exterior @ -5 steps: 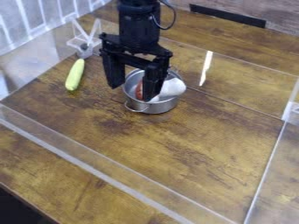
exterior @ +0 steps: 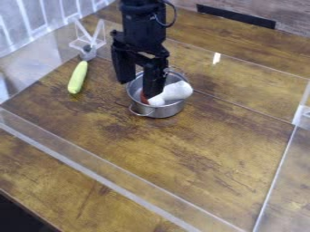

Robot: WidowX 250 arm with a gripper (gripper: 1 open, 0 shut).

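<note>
The black arm reaches down from the top, its gripper (exterior: 140,72) hanging over the left part of a metal pot (exterior: 172,109); whether its fingers are open or shut is hard to tell. Inside the pot lie a white oblong object (exterior: 171,93) and a small red item (exterior: 145,96), the latter partly hidden beneath the gripper. A pale yellow-green oblong object (exterior: 78,78) lies on the wooden table to the left of the pot.
A white rack-like item (exterior: 89,43) stands at the back left. Clear barriers edge the wooden table (exterior: 145,172), whose front and right areas are bare.
The arm and gripper have shifted and turned over the pot since about a second ago. The white object in the pot sits slightly differently.
</note>
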